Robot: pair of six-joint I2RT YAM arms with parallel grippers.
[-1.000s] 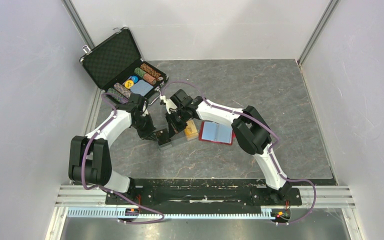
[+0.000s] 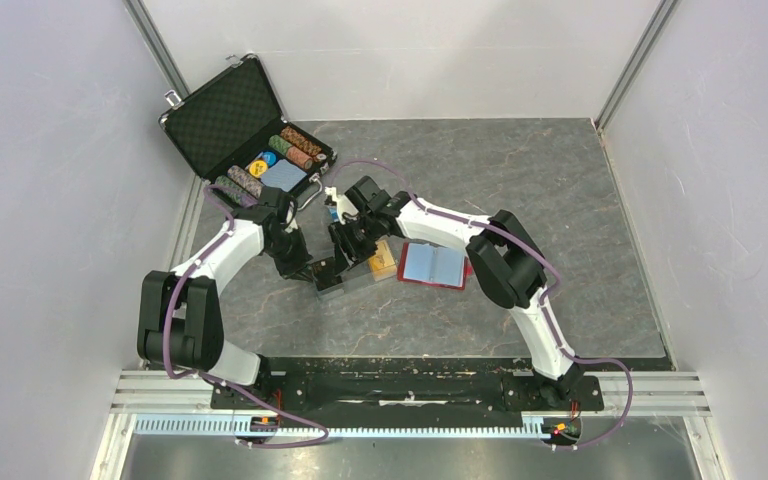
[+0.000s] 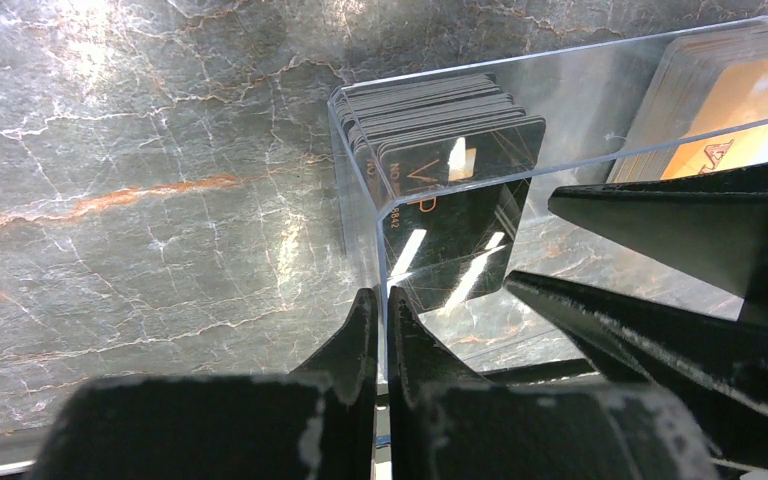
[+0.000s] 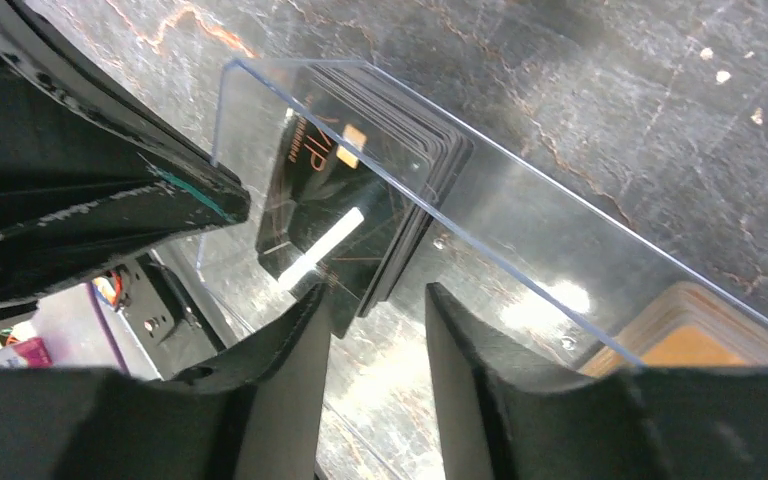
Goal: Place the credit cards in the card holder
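A clear box (image 3: pixel 430 76) holds a stack of black cards (image 3: pixel 445 240) at its left end and a stack of tan cards (image 3: pixel 750 95) further right. My left gripper is shut on the clear end wall of this box. My right gripper stands part open above the box, close to the black cards, with no card gripped between its fingers. From the right, its two separate fingers (image 3: pixel 650 215) point toward the black stack. To the right of the box lies the open red-edged card holder (image 2: pixel 434 265), its pages pale blue.
An open black case (image 2: pixel 225 125) with chips and a blue deck stands at the back left, just behind the left arm. The right arm passes over the table behind the card holder. Dark table surface (image 2: pixel 550 190) is free at the back right and in front.
The right gripper has shifted slightly over the box, and its wrist has turned a little. The left arm, box and card holder stay in place.
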